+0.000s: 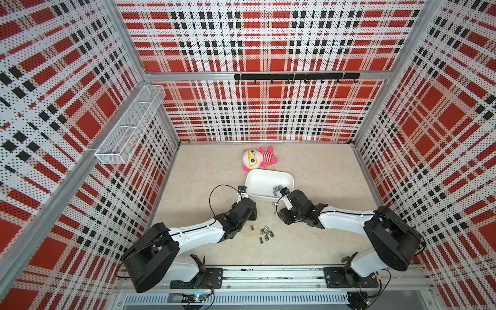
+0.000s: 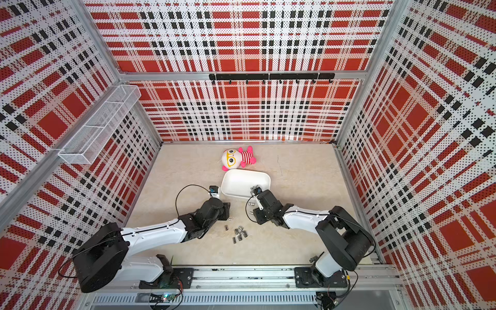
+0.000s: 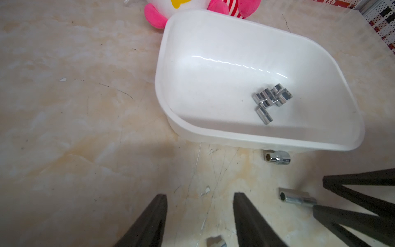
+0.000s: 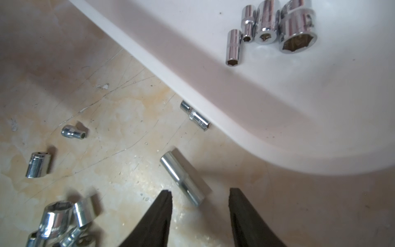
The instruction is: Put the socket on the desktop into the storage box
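Several chrome sockets (image 4: 267, 20) lie inside the white storage box (image 3: 246, 138). A long socket (image 4: 182, 178) rests on the desktop in front of the box; in the right wrist view my open right gripper is just above it, its fingers apart with the socket's near end showing between them. A shorter stepped socket (image 3: 278, 157) lies close against the box's front wall. Nearer the desk's front is a loose cluster of sockets (image 1: 266, 233). My left gripper is open and empty, left of the long socket and in front of the box.
A pink and white plush toy (image 1: 253, 159) lies behind the box, close to it. Tips of the right gripper's fingers (image 3: 358, 180) reach into the left wrist view, so the two arms are near each other. Desktop to the far right is clear.
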